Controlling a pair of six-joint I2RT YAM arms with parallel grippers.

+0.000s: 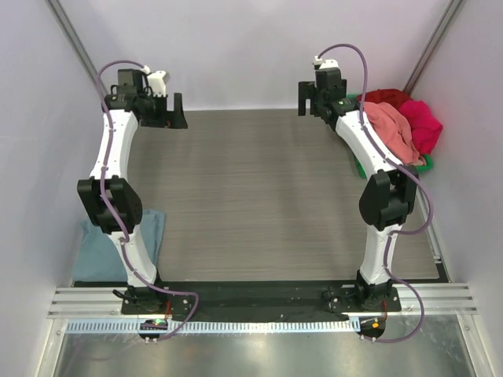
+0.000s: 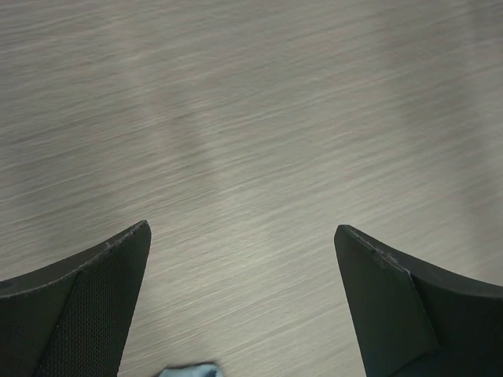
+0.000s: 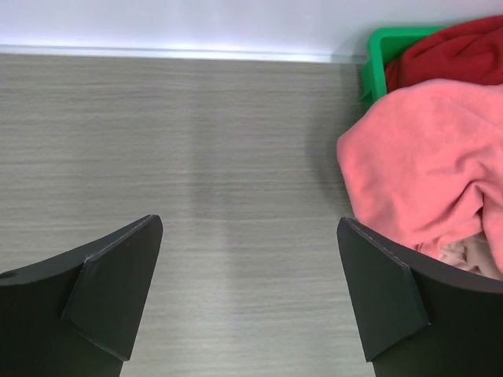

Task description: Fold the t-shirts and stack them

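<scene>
A blue folded shirt (image 1: 118, 251) lies at the near left of the table, partly under my left arm; a small blue edge (image 2: 189, 371) shows in the left wrist view. At the back right, a green bin (image 3: 376, 63) holds crumpled shirts: dark red (image 3: 440, 59), salmon pink (image 3: 416, 157) and bright pink (image 1: 424, 126), with a beige cloth (image 3: 468, 255) beneath. My left gripper (image 1: 174, 118) is open above the back left of the table, empty. My right gripper (image 1: 306, 102) is open near the back, left of the bin, with nothing between its fingers.
The middle of the grey tabletop (image 1: 251, 196) is clear. White walls stand at the back and both sides, and a metal rail (image 1: 251, 326) runs along the front.
</scene>
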